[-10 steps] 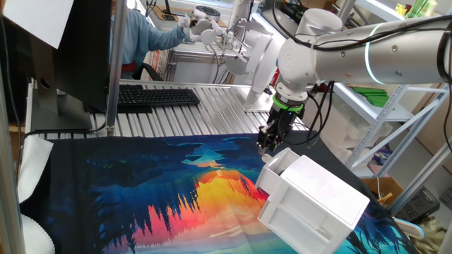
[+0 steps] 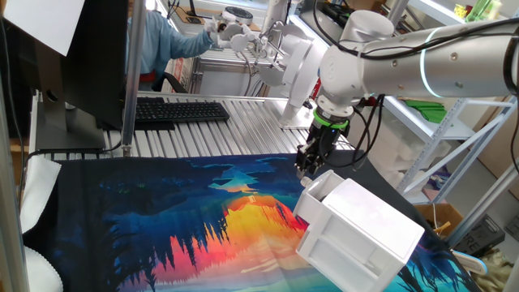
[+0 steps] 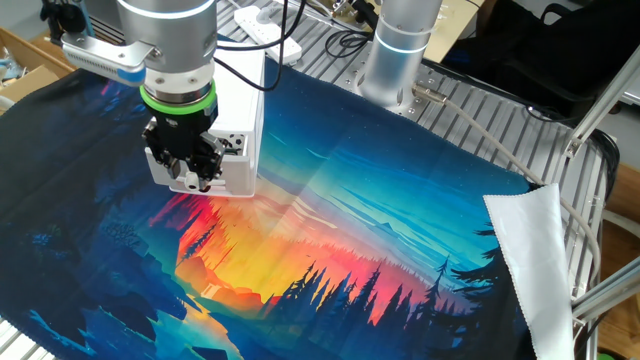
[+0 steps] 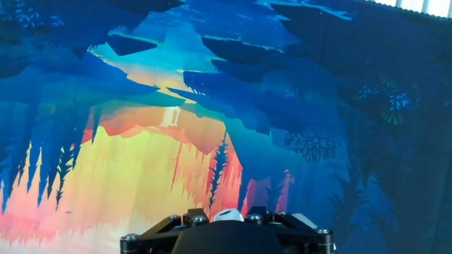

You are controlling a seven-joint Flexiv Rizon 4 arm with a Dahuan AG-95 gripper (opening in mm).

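Note:
My gripper (image 3: pixel 191 178) is at the front of a white drawer box (image 2: pixel 369 235), fingers pointing down. Between the fingertips in the wrist view shows a small rounded white piece (image 4: pixel 228 214), nearly filling the gap, and the fingers are still open just above it. It looks like the knob (image 2: pixel 305 182) on the drawer front. The drawer (image 2: pixel 318 203) stands partly out of the box, its top opening visible behind the front panel. The gripper hides part of the drawer in exterior view 2, and the drawer's inside is mostly out of sight.
A colourful landscape cloth (image 3: pixel 330 240) covers the table, with wide bare room in front of the drawer. White cloth pieces (image 3: pixel 530 260) lie at one edge. Behind the cloth is a keyboard (image 2: pixel 180 111); a power strip (image 3: pixel 265 30) lies behind the box.

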